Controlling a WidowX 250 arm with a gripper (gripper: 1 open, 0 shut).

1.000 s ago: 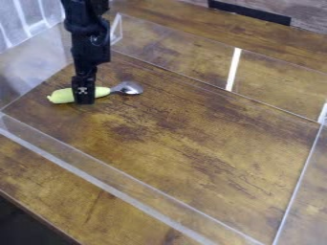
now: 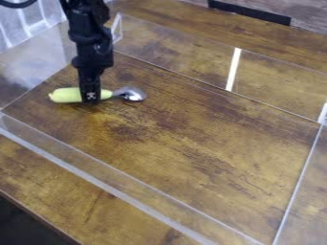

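Note:
The black gripper [image 2: 90, 93] reaches down at the left of the clear-walled area, its tip on a pale yellow-green elongated object [image 2: 64, 95] lying on the wooden surface. Its fingers are shut on that object. A metal spoon [image 2: 132, 95] bowl shows just to the right, part of the same object as its pale yellow-green handle.
Clear plastic walls [image 2: 179, 230] border the wooden floor [image 2: 205, 144] on all sides. A white strip [image 2: 232, 69] is on the back wall. The middle and right of the enclosed area are empty.
The gripper has shifted slightly over the last second around the pale object, which stays in about the same place.

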